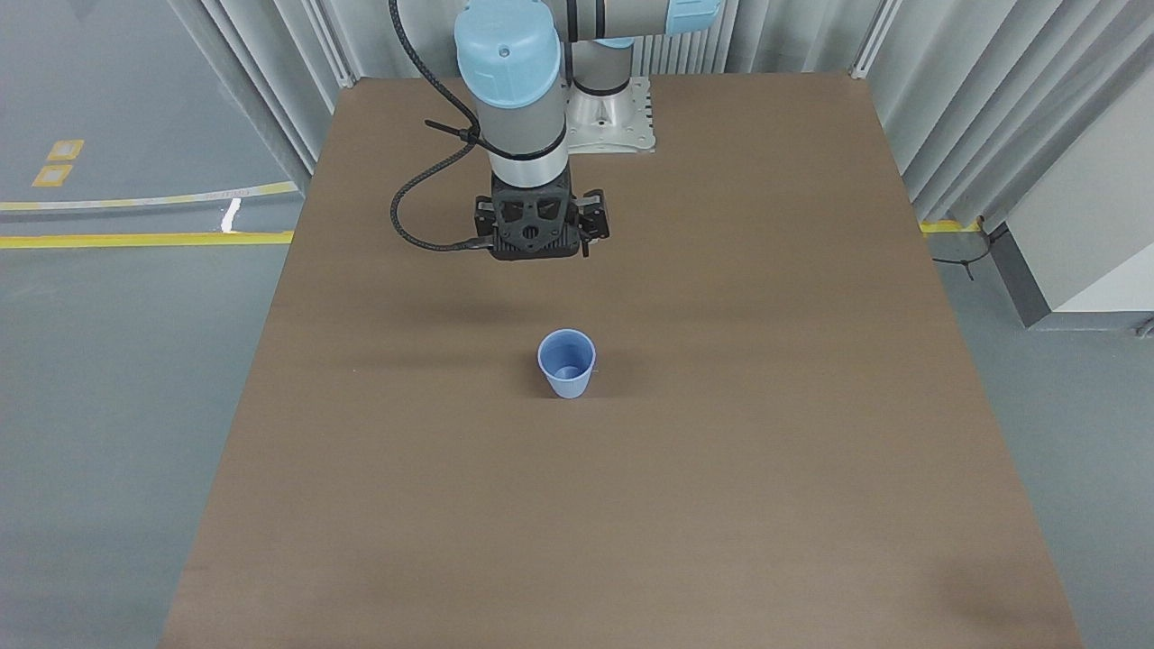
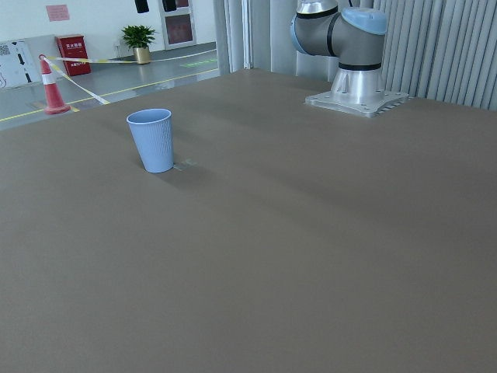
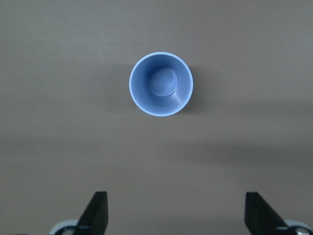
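A blue ribbed cup (image 1: 567, 362) stands upright on the brown table (image 1: 757, 454). It also shows in the left view as a light blue cup (image 2: 151, 142) and from above in the wrist view as an empty cup (image 3: 161, 84). My gripper is open with nothing between its fingers, above the table and short of the cup, which lies beyond the fingertips in the wrist view. In the front view the gripper housing hangs behind the cup; in the left view only its dark tips show at the top edge.
The robot base (image 2: 357, 97) is bolted at the back of the table, with a hanging cable loop beside the arm. The tabletop around the cup is clear. A traffic cone (image 2: 54, 97), a red box and a plant stand on the floor beyond.
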